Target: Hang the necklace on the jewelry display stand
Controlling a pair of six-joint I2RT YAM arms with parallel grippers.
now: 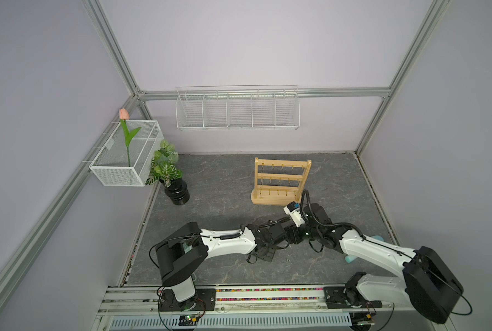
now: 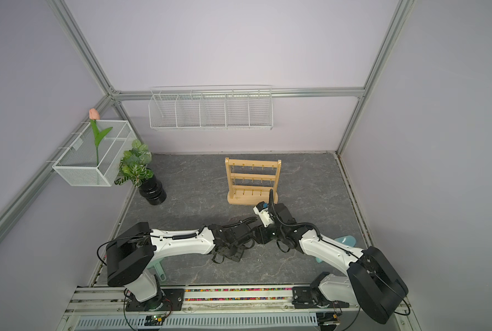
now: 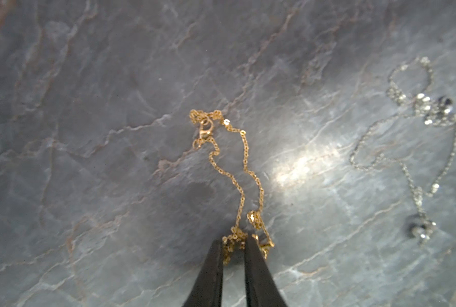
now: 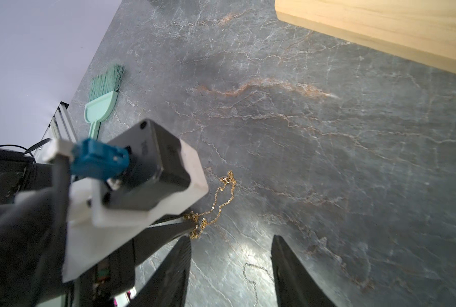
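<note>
A gold chain necklace [image 3: 246, 153] lies on the grey marbled table, with a bunched end just at the fingertips of my left gripper. Those fingers stand a narrow gap apart, pointing down at the bunch; whether they touch it I cannot tell. Off to the right rests a silver necklace [image 3: 432, 108] with beads. My right gripper is open, its fingers apart and empty, above the table close beside the left one. Behind both arms stands the wooden display stand [image 1: 281, 163] with rows of hooks; its base [image 4: 381, 25] fills the right wrist view's top corner.
A potted plant [image 1: 168, 165] is at the left, beneath a white wire basket [image 1: 125, 176] holding a tulip. A green brush [image 4: 101, 105] and a blue item [image 2: 346, 240] lie at opposite sides. Bare table separates the grippers from the stand.
</note>
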